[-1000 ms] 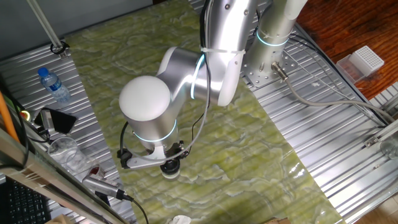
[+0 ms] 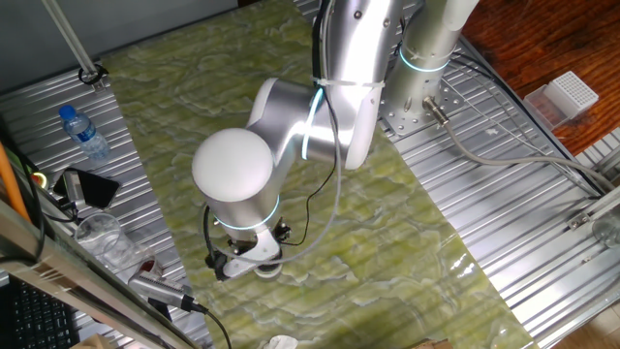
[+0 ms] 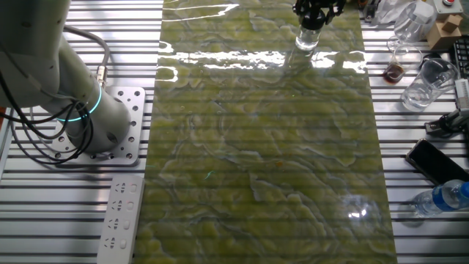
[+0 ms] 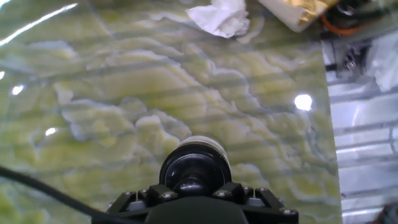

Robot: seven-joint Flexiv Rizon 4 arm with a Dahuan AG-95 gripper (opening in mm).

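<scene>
A small container with a black round top and a clear lower part [image 3: 308,38] hangs below my gripper [image 3: 316,13] at the top of exterior view 2. In the wrist view its black top [image 4: 195,163] sits between the fingertips, which appear shut on it, and a pale rim shows at its far side. From exterior view 1 the arm's head hides most of the gripper, leaving only a bit of the container [image 2: 268,271] visible. Whether its base touches the green marbled mat [image 3: 264,147] is hard to tell.
A crumpled white tissue [image 4: 221,17] and a gold-and-white packet [image 4: 298,11] lie on the mat's far side. Clear cups [image 3: 429,84], a phone [image 3: 437,163] and a water bottle [image 3: 443,198] stand beyond the mat's edge. Most of the mat is bare.
The arm's head has moved slightly down and right in exterior view 1, and the wrist has turned. The container has shifted a little downward with it.
</scene>
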